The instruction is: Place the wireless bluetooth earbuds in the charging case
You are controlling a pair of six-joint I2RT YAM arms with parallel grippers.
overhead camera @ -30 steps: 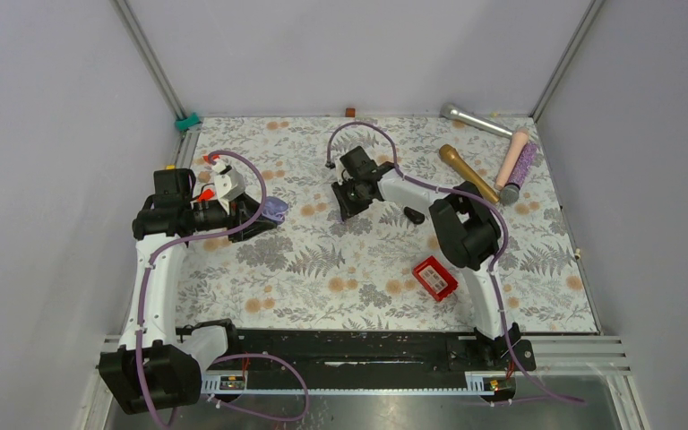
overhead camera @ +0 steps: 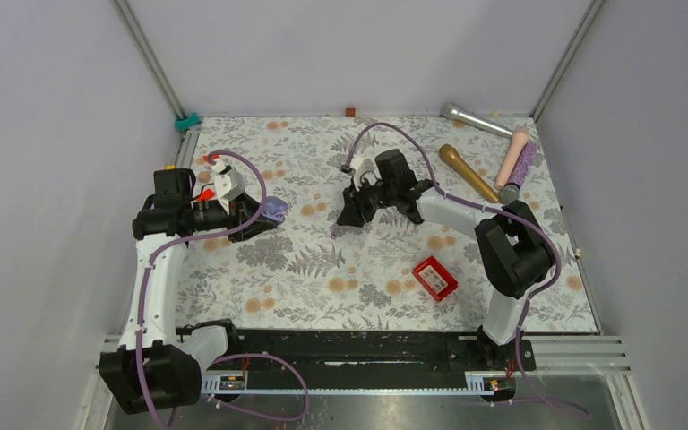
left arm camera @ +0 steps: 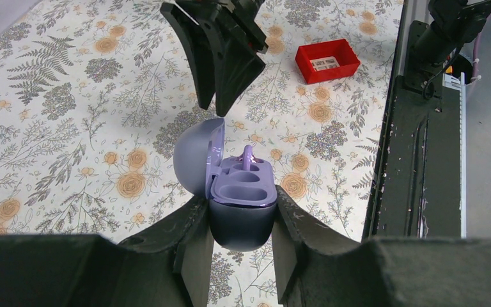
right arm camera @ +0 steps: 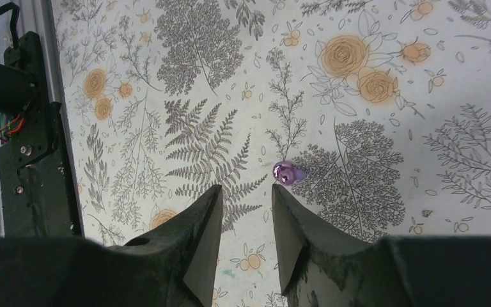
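The purple charging case (left arm camera: 240,198) is gripped by my left gripper (overhead camera: 261,221), lid up, with one purple earbud (left arm camera: 248,158) standing in it. A loose purple earbud (right arm camera: 286,173) lies on the floral surface, visible just beyond the fingertips of my right gripper in the right wrist view and as a small spot in the top view. The right gripper is open with nothing between its fingers. In the left wrist view it hangs above and behind the case.
A red box (overhead camera: 434,279) is at the front right. Several cylindrical objects, including a gold one (overhead camera: 466,170), lie at the back right. The middle front of the surface is clear.
My right arm has risen and shifted toward the right and front, leaving the small earbud on the surface. The left arm and case have not moved.
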